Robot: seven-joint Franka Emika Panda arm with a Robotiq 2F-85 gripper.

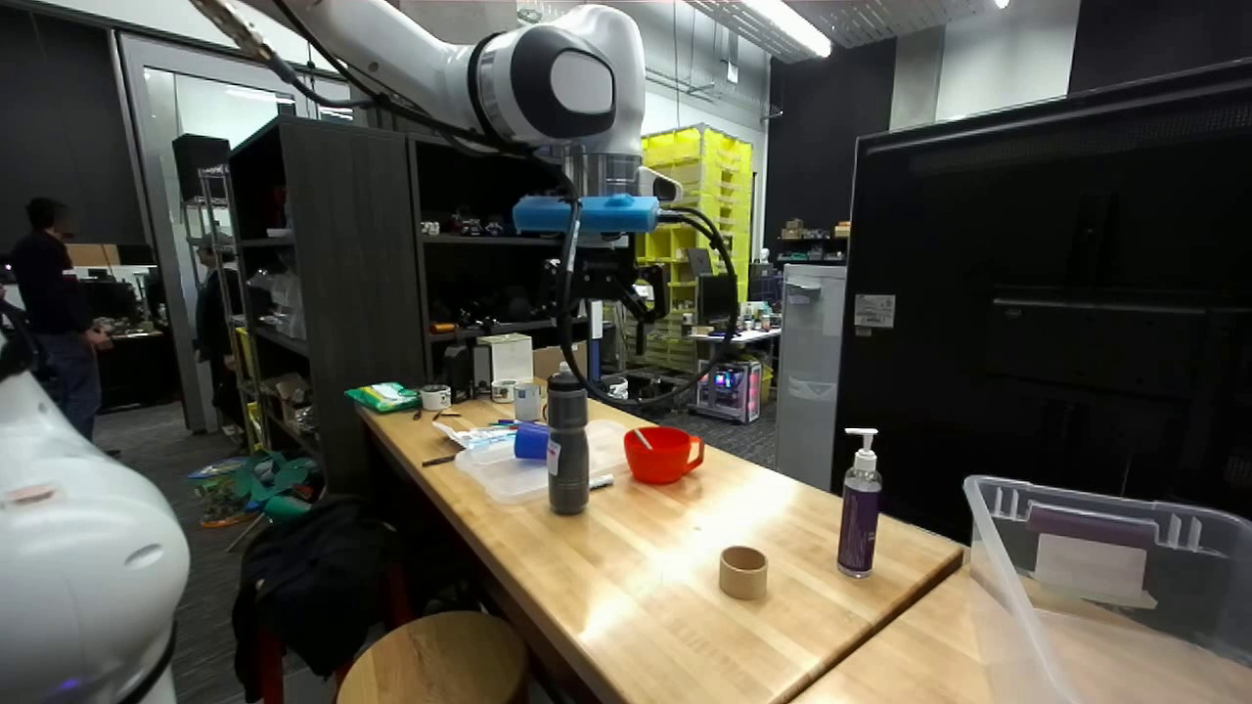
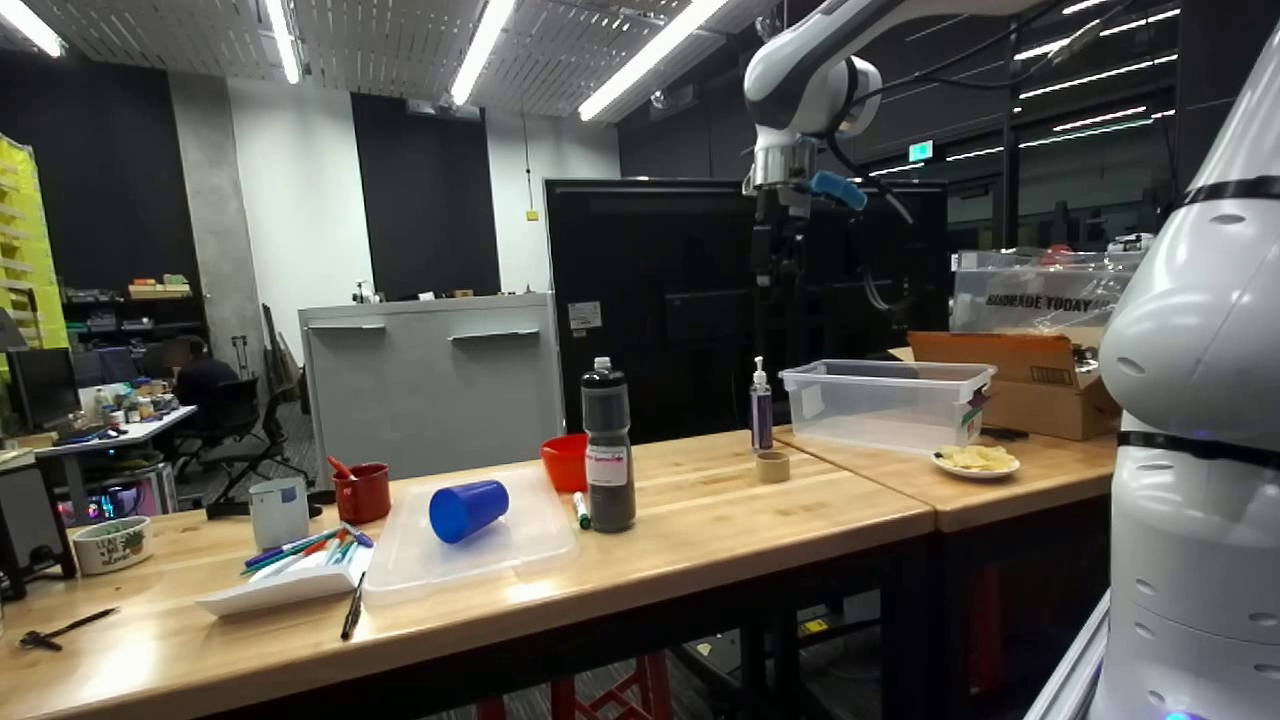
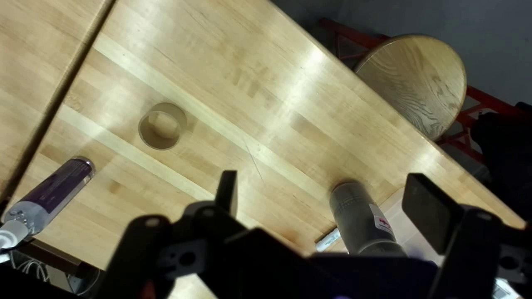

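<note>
High over the table hangs my gripper, open, with only air between its fingers. Below it in the wrist view, a dark grey bottle (image 3: 361, 216) stands upright near the right finger (image 3: 429, 211), well beneath it. A cardboard tape ring (image 1: 742, 573) rests on the bare wood, with a purple pump bottle (image 1: 860, 516) close by. Farther along the table is a red cup (image 1: 660, 456) with a handle. A blue cup (image 2: 468, 510) lies on its side on a translucent lid (image 2: 408, 564), left of the grey bottle (image 2: 608, 462) in exterior view 2.
An empty clear bin (image 2: 888, 408) and a plate of yellow food (image 2: 975, 461) occupy the adjoining table. Pens on a white tray (image 2: 288, 582), a dark red mug (image 2: 362, 493) and other cups crowd the far end. Bare wood surrounds the tape ring.
</note>
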